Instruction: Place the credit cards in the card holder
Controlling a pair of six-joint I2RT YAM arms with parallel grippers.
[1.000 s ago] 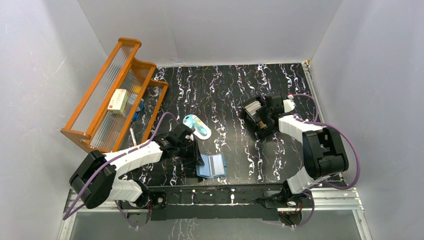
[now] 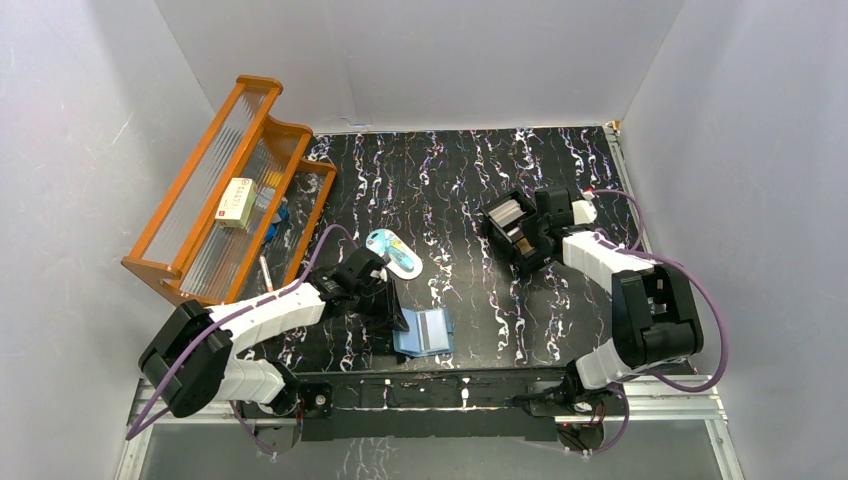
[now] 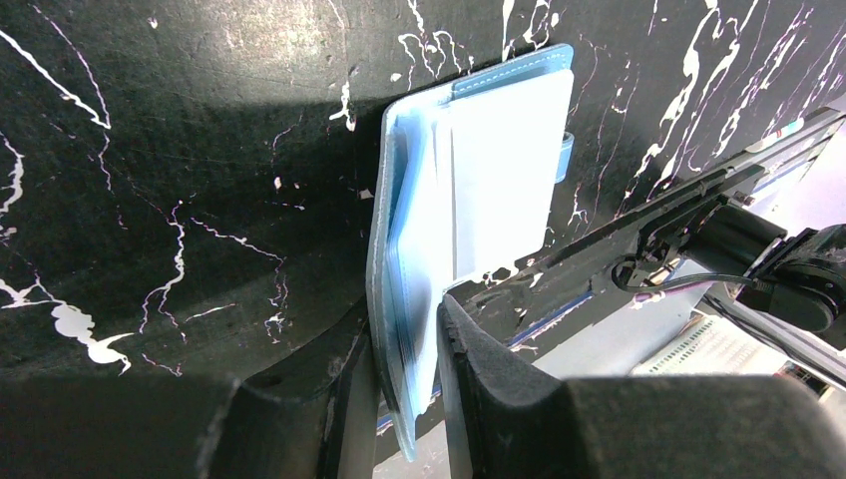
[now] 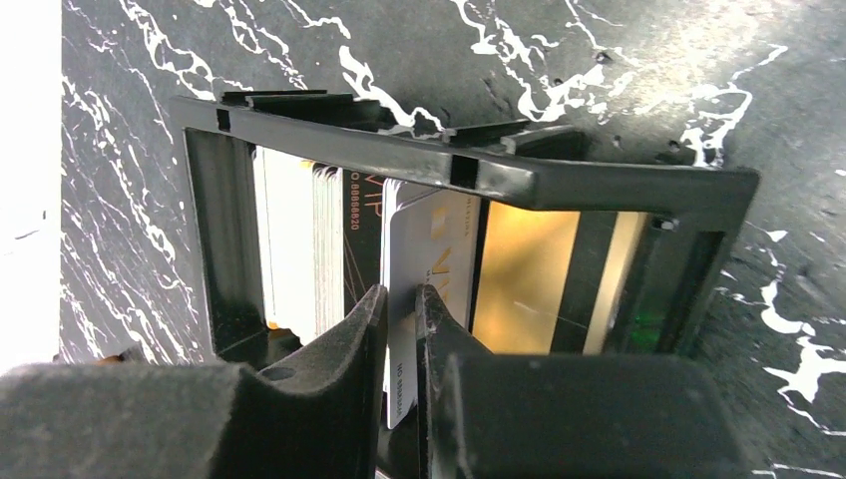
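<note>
The light-blue card holder [image 2: 432, 332] lies open on the black marble table. My left gripper is at its near edge, fingers either side of the raised spine; the left wrist view does not show clearly how tightly they close. In the right wrist view a black box [image 4: 224, 230] holds several upright cards, white, black and gold. My right gripper is down inside it, its fingertips at a silver-white card [image 4: 403, 249], which stands between or just behind them; whether it is held I cannot tell.
A wooden rack [image 2: 160, 265] with clear panels stands at the left. A white and turquoise package [image 2: 395, 253] lies above the card holder. The middle and back of the table are mostly clear.
My right arm has shifted slightly to the right at the black box. My left arm and the card holder look unchanged.
</note>
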